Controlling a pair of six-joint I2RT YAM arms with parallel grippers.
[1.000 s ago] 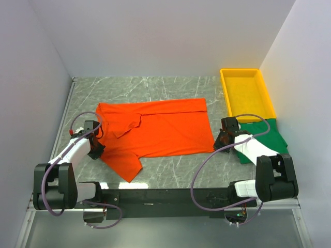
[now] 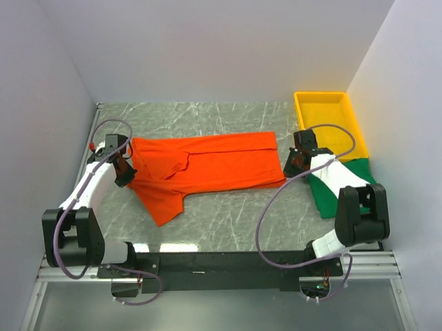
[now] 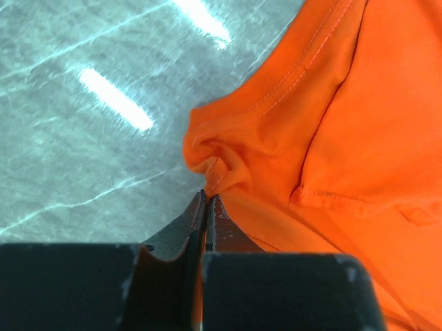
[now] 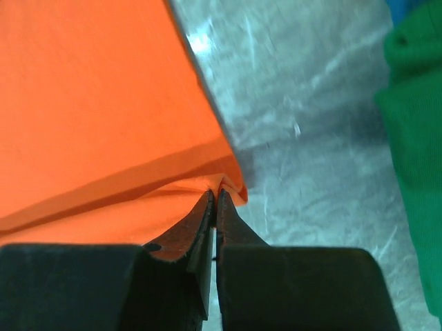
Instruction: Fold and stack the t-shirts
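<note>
An orange t-shirt [image 2: 235, 165] lies across the middle of the table, its far side folded over in a long strip. One sleeve [image 2: 163, 205] hangs out toward the front left. My left gripper [image 2: 127, 183] is shut on the shirt's left end, where the cloth bunches at the fingertips [image 3: 219, 219] in the left wrist view. At the near right corner, my right gripper [image 2: 286, 178] is shut on the shirt's edge; the right wrist view shows a pinched fold [image 4: 222, 185] there. Between the two grippers the near edge runs fairly straight.
A yellow bin [image 2: 324, 114] stands at the back right, apparently empty. Green cloth [image 2: 326, 196] lies in front of it, partly under the right arm, with a bit of blue [image 4: 403, 8] beside it. Bare table [image 2: 228, 231] shows along the front.
Both grippers have moved away from the front edge toward the back, drawing the shirt's near edge over the cloth behind it. The sleeve has shifted back and slightly left.
</note>
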